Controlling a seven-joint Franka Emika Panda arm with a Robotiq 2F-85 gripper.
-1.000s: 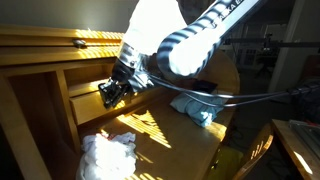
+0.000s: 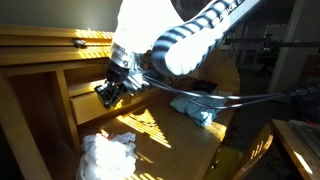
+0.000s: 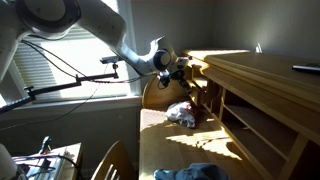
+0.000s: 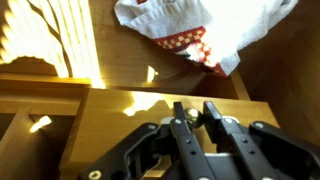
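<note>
In the wrist view, my gripper is shut on a small round brass-coloured knob, which shows between the fingertips. The knob belongs to a wooden drawer whose pale front spans the lower middle of that view. Exterior view 1 has the gripper in front of the drawer, low in the desk's shelf unit; the fingers are dark and their contact is hard to make out there. From the other side, the gripper appears at the far end of the shelf unit.
A white cloth with a red patterned part lies on the desktop close to the drawer. Farther along lies a blue-grey cloth. Shelf compartments line the desk's back. Bare wood separates the two cloths.
The arm's white wrist section has shifted slightly left in exterior view 1. The gripper stays at the drawer front, and the cloths have not moved.
</note>
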